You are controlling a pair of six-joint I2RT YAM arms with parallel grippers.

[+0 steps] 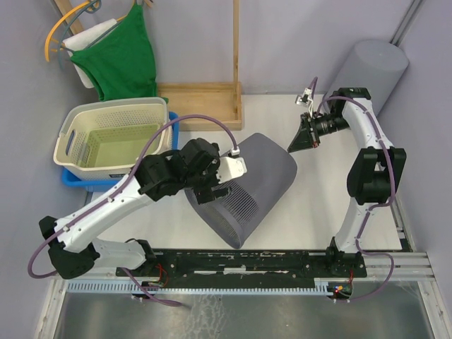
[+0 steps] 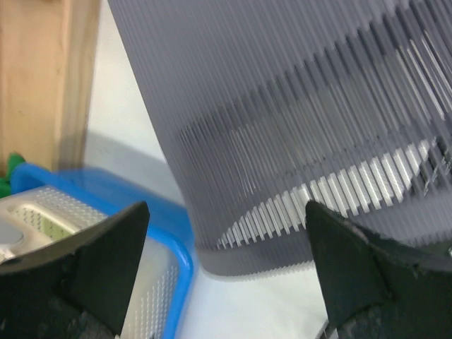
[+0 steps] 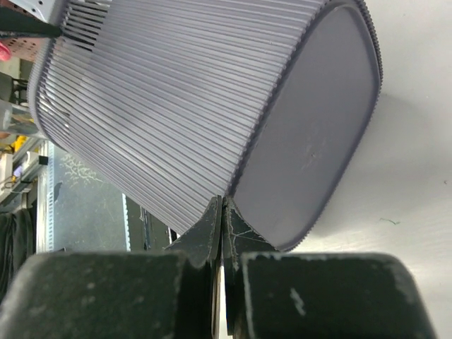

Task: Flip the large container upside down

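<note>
The large grey container lies on its side on the table, ribbed wall upward and slotted end toward the front left. Its flat base faces my right gripper, which is shut with nothing between its fingers, the tips at the base's edge and the container outside them. Over the slotted part, my left gripper stands open, its two fingers wide apart. In the left wrist view the container's slotted rim shows beyond and between them. The left arm hides part of the container from above.
At the left, a cream basket sits in a blue bin, with a green cloth behind. A wooden frame stands at the back and a grey cylinder back right. Bare table lies right of the container.
</note>
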